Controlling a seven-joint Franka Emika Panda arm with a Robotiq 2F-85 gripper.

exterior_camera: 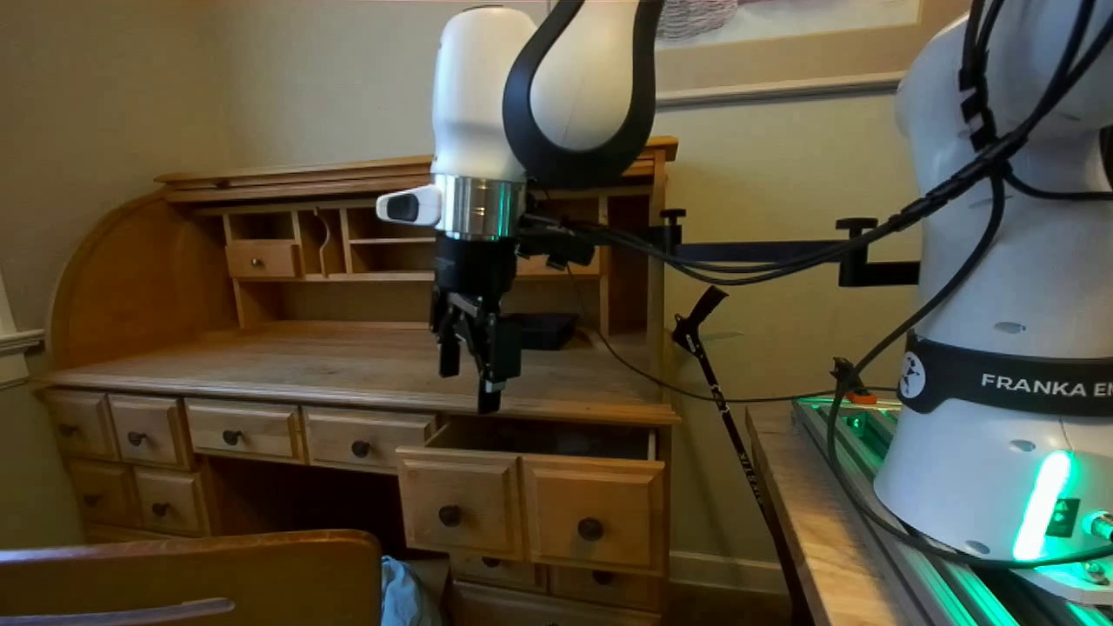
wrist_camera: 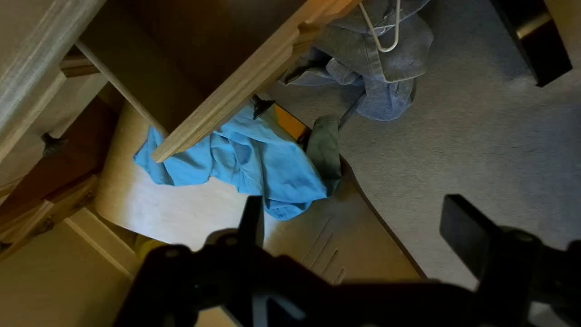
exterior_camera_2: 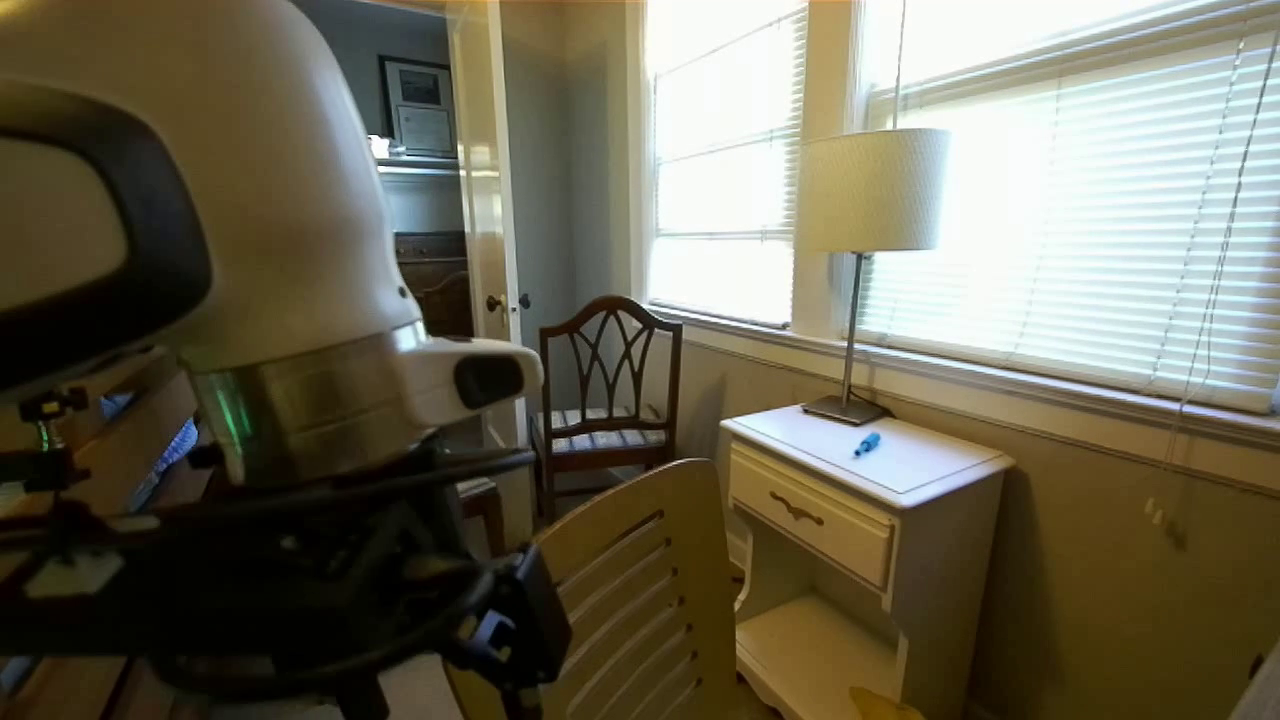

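My gripper (exterior_camera: pixel 469 384) hangs pointing down in front of the roll-top desk, above the pulled-out drawer (exterior_camera: pixel 532 511). Its two dark fingers (wrist_camera: pixel 251 220) stand wide apart in the wrist view, with nothing held between them. The same drawer's front edge (wrist_camera: pixel 234 81) crosses the upper left of that view, and the part of its inside that shows is dark. In exterior view 2 the arm blocks the left side and the fingertips are hard to make out.
A wooden chair (wrist_camera: pixel 348 234) with a blue cloth (wrist_camera: pixel 261 158) on it stands below. The desk top (exterior_camera: pixel 313 349) is mostly bare. Across the room, a white nightstand (exterior_camera_2: pixel 948 462) carries a lamp (exterior_camera_2: pixel 876 192) and a small blue object (exterior_camera_2: pixel 867 443).
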